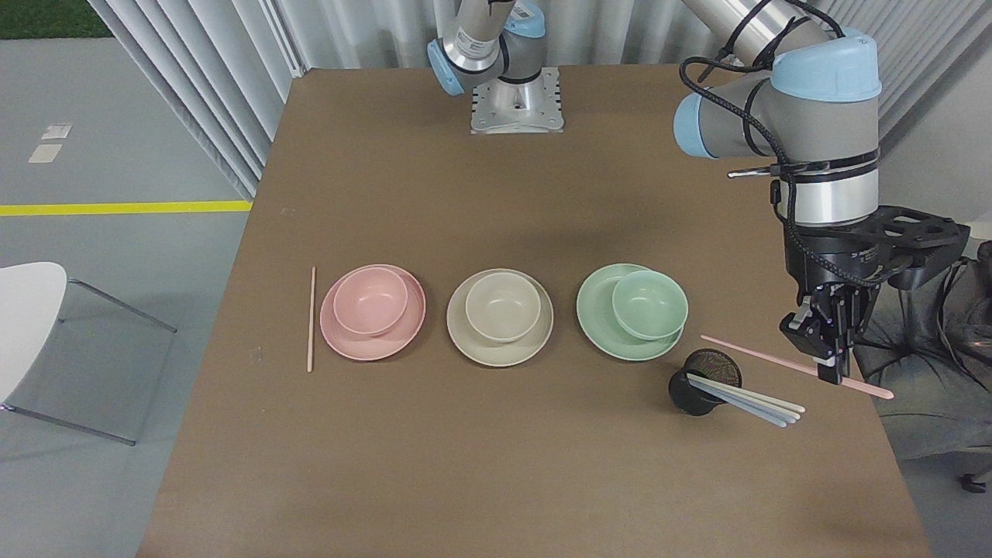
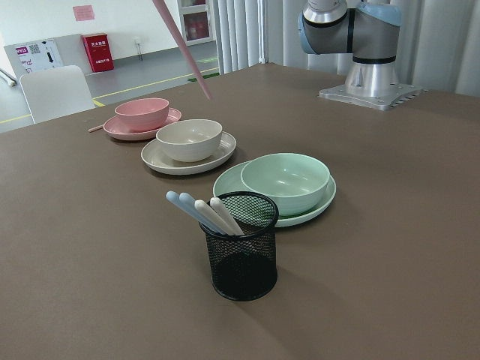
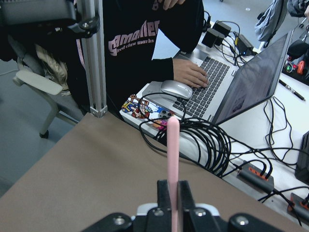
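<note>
My gripper [image 1: 828, 367] hangs over the table's right part, shut on a pink chopstick [image 1: 762, 353], which also stands out above the fingers in the wrist view [image 3: 173, 154] and shows high in the left view [image 2: 180, 45]. Below-left is a black mesh cup [image 2: 244, 270] with pale blue and white chopsticks [image 1: 753, 400] leaning out. Pink [image 1: 370, 297], cream [image 1: 502, 305] and green [image 1: 649, 302] bowls sit on matching plates in a row. Another pink chopstick [image 1: 311, 316] lies left of the pink plate.
My own arm [image 1: 516, 98] stands at the back. Beside the table's right edge are a seated person, a laptop [image 3: 246, 82] on a white desk, a metal post [image 3: 94, 63] and coiled cables. The front of the brown table [image 1: 446, 465] is clear.
</note>
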